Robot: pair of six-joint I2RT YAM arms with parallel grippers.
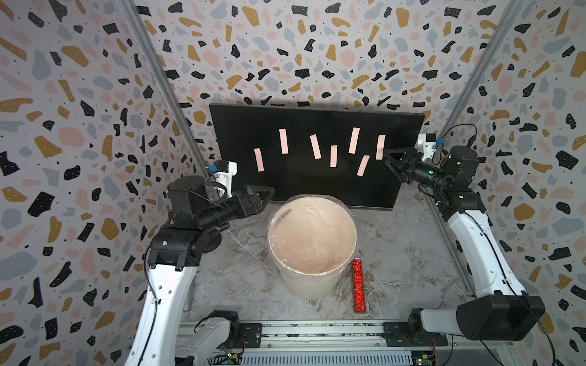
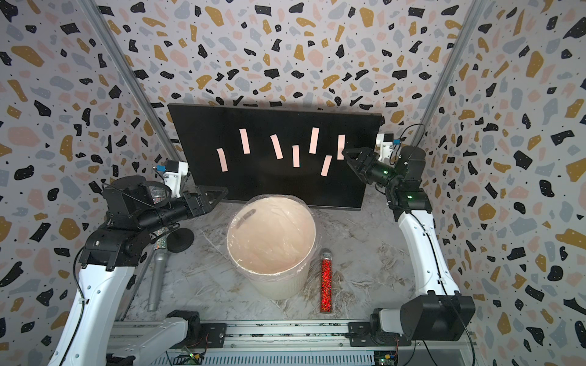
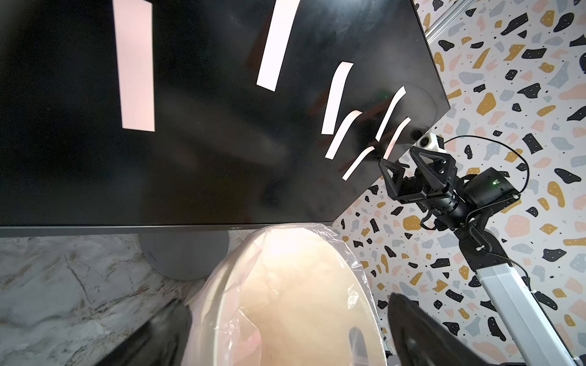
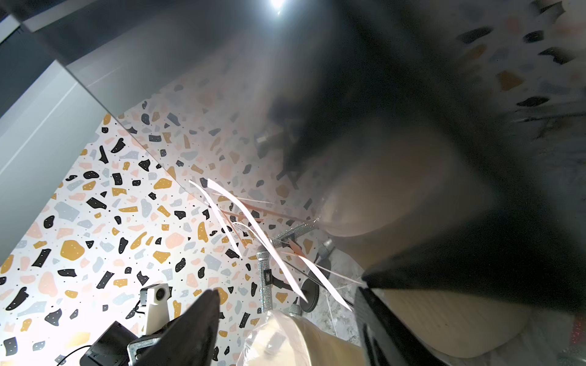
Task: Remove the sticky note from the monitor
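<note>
Several pale pink sticky-note strips are stuck to the black monitor (image 1: 299, 177). The rightmost sticky note (image 1: 380, 146) lies just left of my right gripper (image 1: 390, 161), which stands partly open near the screen. In the right wrist view, the right fingers (image 4: 198, 329) are apart, and a curled strip (image 4: 256, 231) shows beyond them with nothing visibly pinched. My left gripper (image 1: 267, 198) hangs before the monitor's lower left, its fingers (image 3: 158, 332) wide apart and empty. The leftmost strip (image 1: 258, 159) is above it on the screen.
A large cream bin (image 1: 293, 274) lined with clear plastic stands in front of the monitor. Right of it on the marble table lies a red-filled tube (image 1: 359, 286). The table's right side is clear. Patterned walls close in both sides.
</note>
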